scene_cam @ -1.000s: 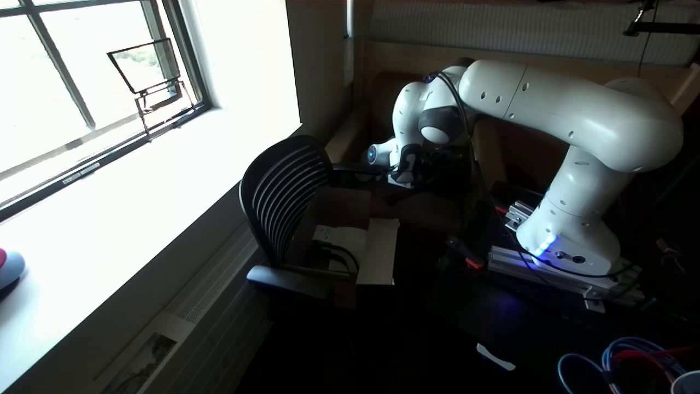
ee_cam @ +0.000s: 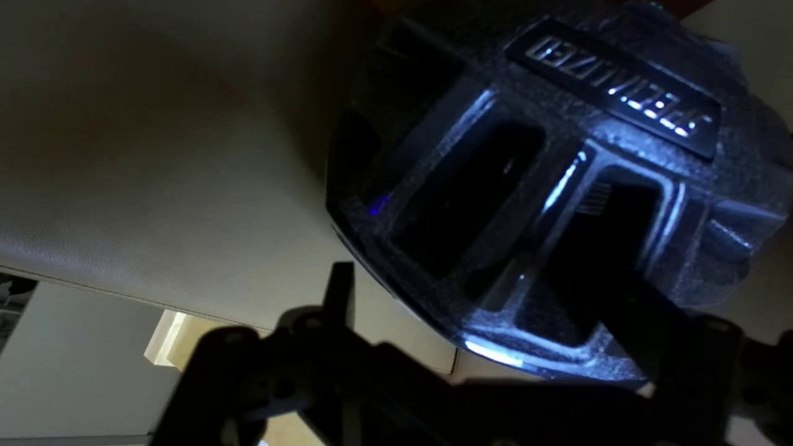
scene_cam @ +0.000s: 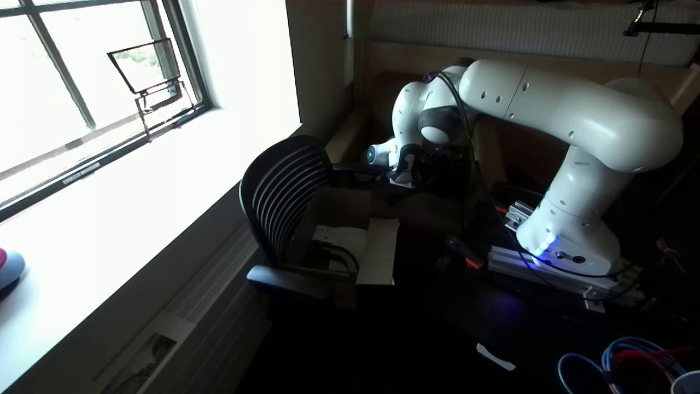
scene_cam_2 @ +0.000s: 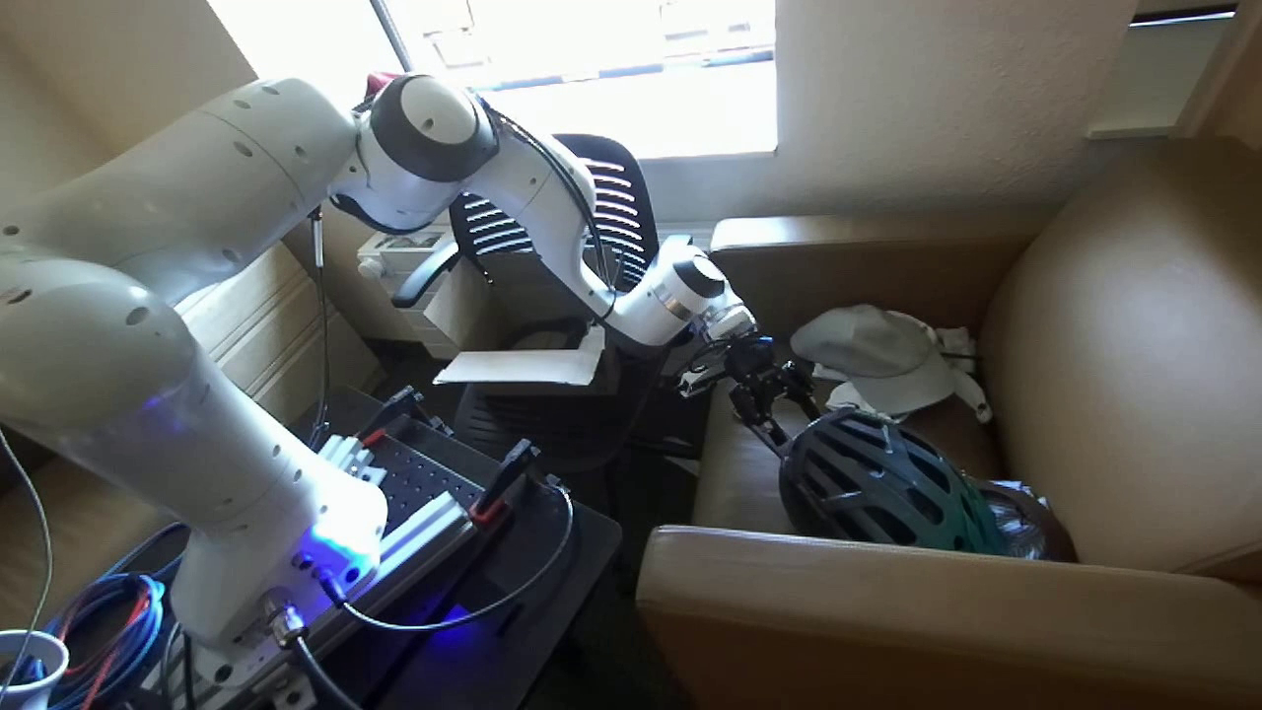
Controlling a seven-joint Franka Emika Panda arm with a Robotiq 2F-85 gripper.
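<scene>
A dark bike helmet (scene_cam_2: 887, 485) with green toward its far side rests on the seat of a tan leather armchair. Seen from the wrist, the helmet (ee_cam: 520, 171) fills the right half, its vents and raised lettering facing me. My gripper (scene_cam_2: 798, 428) is at the helmet's near edge, with its fingers apart. In the wrist view, one of the fingers (ee_cam: 340, 293) stands outside the rim, and the other overlaps a dark vent; whether it reaches inside or touches cannot be told. In exterior view 1 the gripper and helmet are lost in shadow.
A white cap (scene_cam_2: 876, 349) lies on the seat behind the gripper. The armchair's near armrest (scene_cam_2: 923, 580) rises alongside the helmet. A black office chair (scene_cam: 289, 197) and an open cardboard box (scene_cam_2: 521, 367) stand under the arm by the window.
</scene>
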